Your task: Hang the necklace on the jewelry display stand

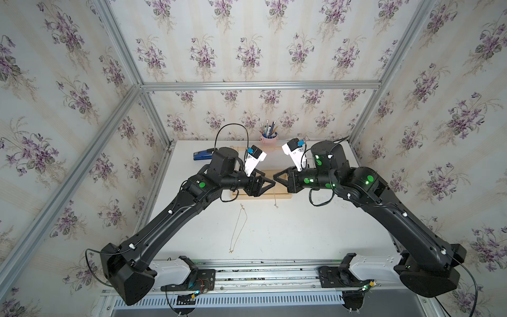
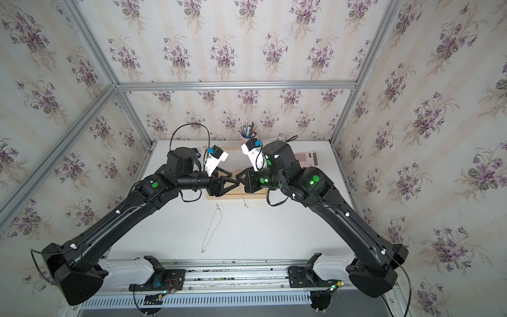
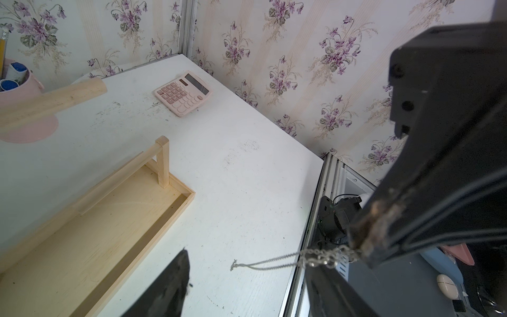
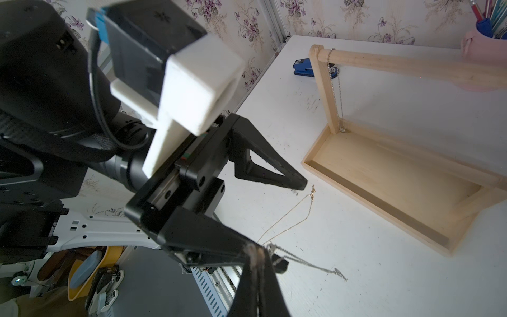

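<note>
A silver necklace (image 4: pixel 306 262) hangs from the tips of my right gripper, which is shut on it; its chain dangles over the table. My left gripper stands open beside it, fingers spread, one passing near the chain in the right wrist view. The wooden display stand (image 4: pixel 380 61) is behind the grippers, with a base tray and bars; a chain hangs at one end of its top bar. A gold necklace (image 1: pixel 238 227) lies on the table in front of the stand.
A blue stapler (image 1: pixel 202 155) sits at the back left, a pink pen holder (image 1: pixel 268 138) at the back centre and a pink calculator (image 3: pixel 181 93) at the back right. The front table is mostly clear.
</note>
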